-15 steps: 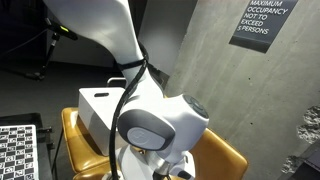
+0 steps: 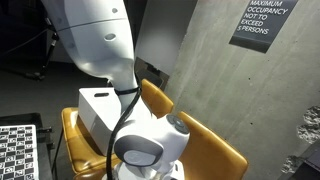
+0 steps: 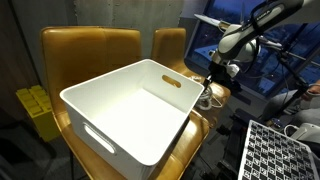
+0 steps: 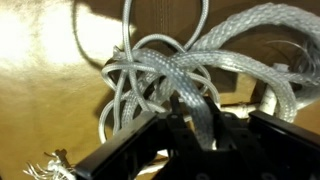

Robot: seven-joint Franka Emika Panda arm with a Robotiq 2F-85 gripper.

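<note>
In the wrist view a thick braided whitish rope (image 4: 183,78) lies in a loose heap with thinner white cords (image 4: 128,75) on a tan seat. My gripper is down over it, its dark fingers (image 4: 165,132) part way apart. A bend of the thick rope passes up between them. Whether the pads press on the rope cannot be made out. In exterior view 2, the gripper (image 3: 210,80) is low over the rope heap (image 3: 205,100), beside a white open box (image 3: 92,137). The arm hides the rope in exterior view 1.
The box appears empty and stands on tan chairs (image 3: 95,48) at the left of the gripper. A checkered board (image 3: 275,150) is at the front right. Yellow bins (image 3: 38,112) stand at the far left. A grey wall (image 2: 215,80) rises behind the chairs.
Over the last second my arm has come down and moved left in exterior view 1, toward the seat. In the last second it has shifted a little down and left.
</note>
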